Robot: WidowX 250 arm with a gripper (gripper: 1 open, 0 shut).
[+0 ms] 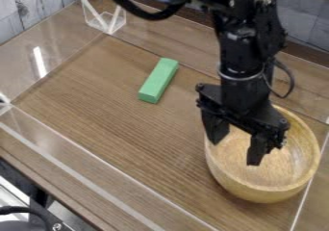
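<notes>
My black gripper (240,131) is low over the round tan bowl (257,182), with its fingertips inside the rim and spread apart. I cannot make out anything held between them. A green block (158,81) lies on the wooden table to the left, apart from the gripper and bowl.
A small clear object (107,18) stands at the far upper left. The table's left and centre (103,129) are mostly bare wood. A black cable runs along the lower-left edge.
</notes>
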